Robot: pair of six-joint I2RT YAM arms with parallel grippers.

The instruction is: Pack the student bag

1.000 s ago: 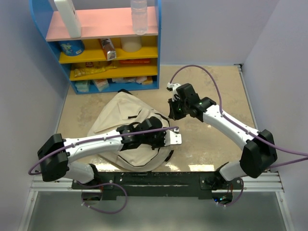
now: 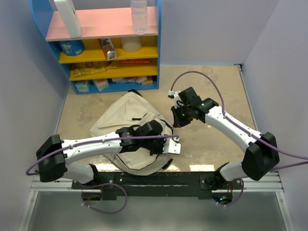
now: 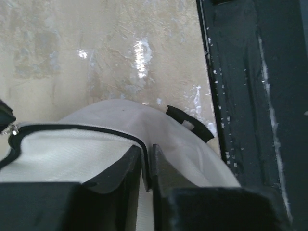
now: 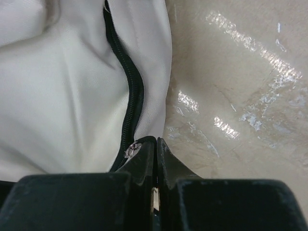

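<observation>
The cream bag (image 2: 113, 113) lies open-flapped on the floor, with black zipper trim along its edge. In the left wrist view, the trim (image 3: 96, 127) runs down between the fingers of my left gripper. Those fingers are slightly apart, with pale cloth showing in the gap. At the bag's right edge, my right gripper is shut on the black zipper pull (image 4: 146, 139), beside the metal slider (image 4: 131, 150). From above, the left gripper (image 2: 156, 153) is over the bag's lower right, partly hidden by its own arm; the right gripper (image 2: 174, 126) is farther back.
A blue shelf unit with yellow boards (image 2: 115, 72) stands at the back left, holding several items; a clear bottle (image 2: 139, 17) is on top. Bare floor (image 2: 221, 86) lies to the right. A black rail (image 2: 159, 185) borders the front.
My right gripper has moved slightly right and toward the front, and the bag's edge has shifted right with it. The left gripper has moved slightly toward the front.
</observation>
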